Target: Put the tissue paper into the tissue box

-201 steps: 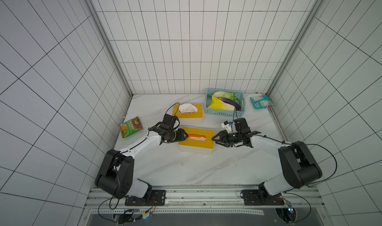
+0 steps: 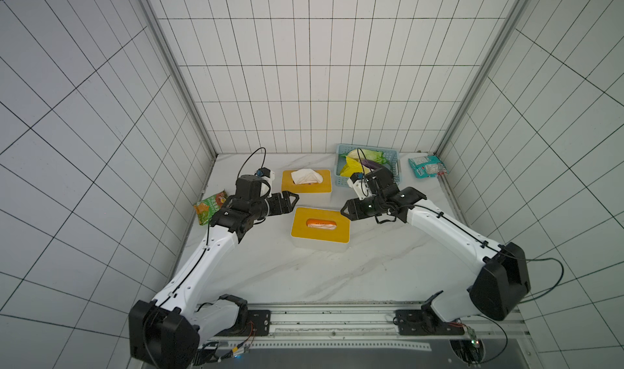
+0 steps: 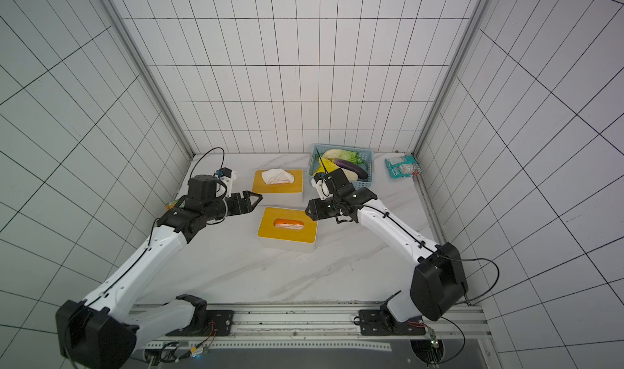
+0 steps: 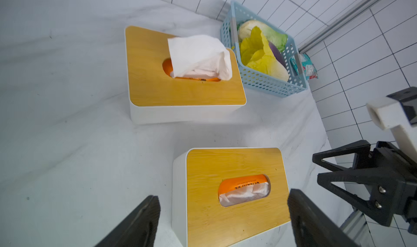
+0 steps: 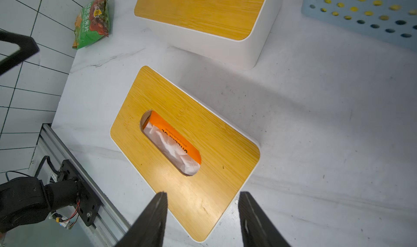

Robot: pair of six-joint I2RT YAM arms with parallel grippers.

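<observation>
The nearer tissue box (image 4: 208,207), white with a wood-toned lid, stands on the marble table with its lid on. Through the lid's slot shows the tissue paper pack (image 5: 173,144), orange and white, lying inside. My left gripper is open above and to the left of that box; nothing is between its fingers. At the box's right side and above it hangs my right gripper, also open and empty. Behind stands a second tissue box (image 4: 173,94) of the same kind, a white tissue (image 4: 195,55) sticking out of its slot.
A blue basket (image 3: 312,171) of vegetables is at the back right, with a teal bag (image 3: 399,166) farther right. A green snack bag (image 5: 93,23) lies on the left. The front of the table (image 2: 286,278) is clear.
Both arms have risen. My left gripper has drawn back up and left off the box's edge, while the right one has moved up and slightly left. The box has stayed put.
</observation>
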